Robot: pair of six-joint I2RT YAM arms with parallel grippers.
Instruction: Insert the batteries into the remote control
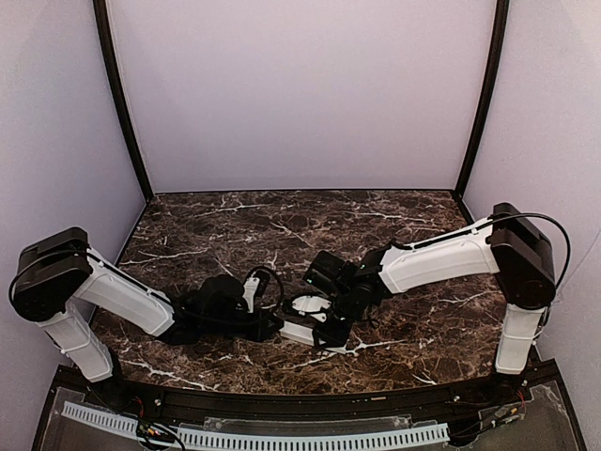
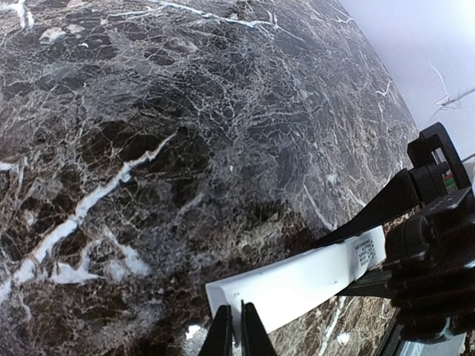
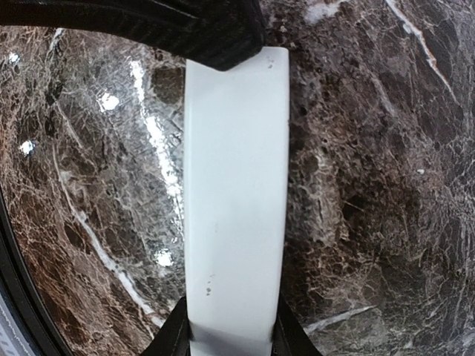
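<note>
A white remote control [image 1: 296, 333] lies lengthwise low over the marble table between my two grippers, with small printed text at its right end in the left wrist view [image 2: 297, 285]. My right gripper is shut on the remote, across its long sides. My left gripper is shut at the remote's other end, its fingertips against that end face; nothing shows clearly between them. No batteries are visible, and I cannot see a battery compartment opening.
The marble table [image 1: 282, 225] is clear behind and to the sides of both arms. White walls enclose it at the back and sides, and a dark rail runs along the front edge.
</note>
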